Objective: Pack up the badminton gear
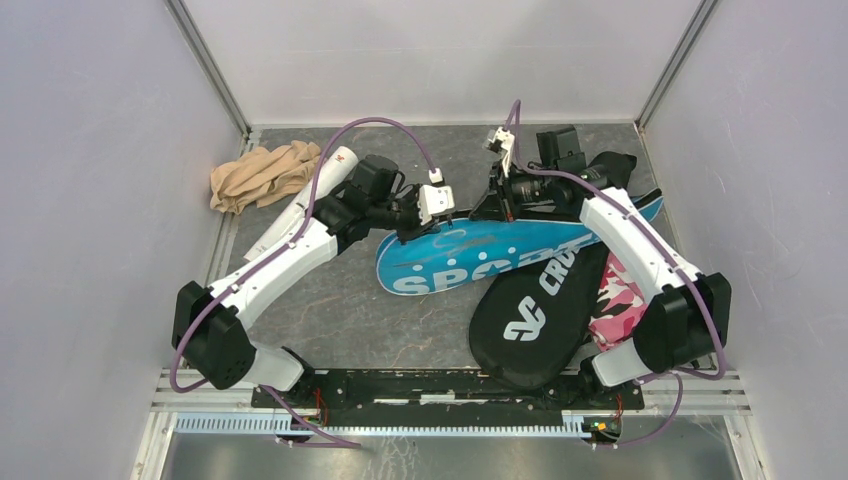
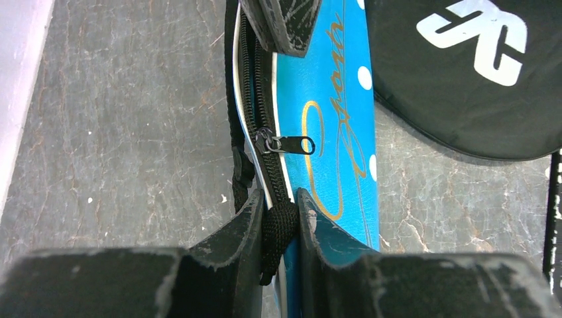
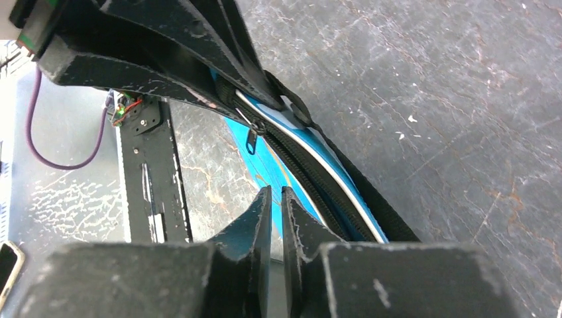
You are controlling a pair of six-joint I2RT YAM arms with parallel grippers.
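The blue bag (image 1: 480,255) lies slantwise across the middle, its zipper (image 2: 260,99) running along the upper edge and partly undone. My left gripper is shut on the black fabric tab (image 2: 279,228) at the bag's zipper end. Close to it on the zipper sits the black zipper pull (image 2: 293,144), hanging free to one side. My right gripper hovers over the bag's zipper side, its fingers slightly parted with a narrow gap and nothing seen between them. In the left wrist view, its fingers (image 2: 291,26) stand beyond the pull, above the zipper.
Under the bag lies a black racket case (image 1: 520,330), with a pink camouflage cloth (image 1: 618,305) beside it. At the left are a white tube (image 1: 300,205) and a tan cloth (image 1: 262,175). Bare grey table shows at front left.
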